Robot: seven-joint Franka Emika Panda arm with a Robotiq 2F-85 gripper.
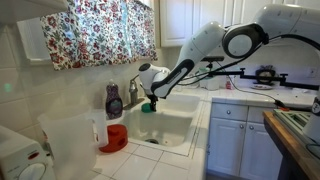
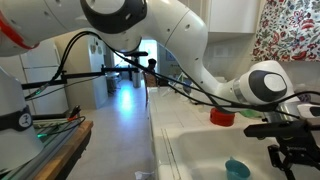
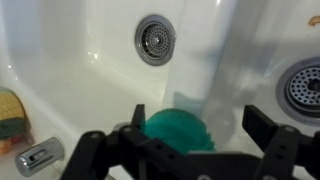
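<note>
A teal cup-like object (image 3: 180,130) is in the white sink, its exact shape partly cut off by my gripper in the wrist view. The same teal object (image 2: 237,168) shows in exterior view 2, to the left of my gripper (image 2: 290,155) with a gap between them. In exterior view 1 the teal object (image 1: 148,107) is just below the gripper (image 1: 152,101). Seen from the wrist, my gripper is open, its dark fingers (image 3: 262,128) spread to either side of the teal object. Nothing is gripped.
Two drains, one round strainer (image 3: 155,40) and another (image 3: 303,88), mark the two basins, with a divider between. A yellow sponge (image 3: 12,115) and a metal fitting (image 3: 40,157) lie at left. A red bowl (image 1: 113,138), a clear pitcher (image 1: 70,148) and a soap bottle (image 1: 113,102) stand beside the sink.
</note>
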